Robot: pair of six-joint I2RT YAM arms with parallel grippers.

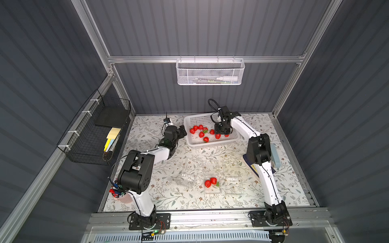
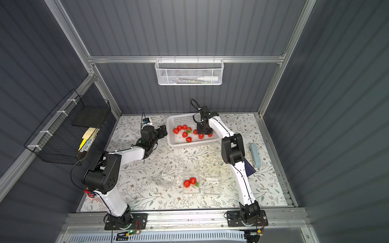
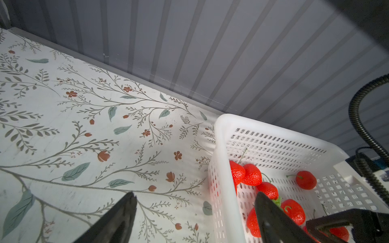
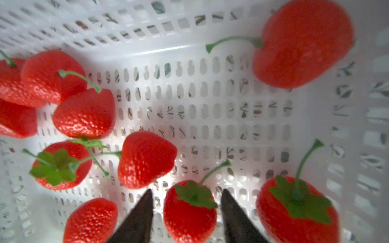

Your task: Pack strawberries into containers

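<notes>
Several red strawberries (image 4: 148, 160) lie loose in the white basket (image 1: 210, 145) at the back of the table. Inside the basket, my right gripper (image 1: 222, 131) points down, its fingers (image 4: 141, 218) parted on either side of a strawberry with a green cap (image 4: 190, 210); the lower part of that berry runs out of view. My left gripper (image 1: 184, 131) stands open just left of the basket's wall, nothing between its blurred fingers. Toward the front, a clear container (image 1: 211, 192) holds two strawberries (image 1: 210, 182).
An empty clear container (image 1: 233, 185) stands right of the filled one. Another clear piece (image 1: 186, 180) lies to its left. On the right are a dark blue object (image 2: 249, 168) and a light blue box (image 2: 255, 156). A cup of odds and ends (image 1: 121, 194) sits front left.
</notes>
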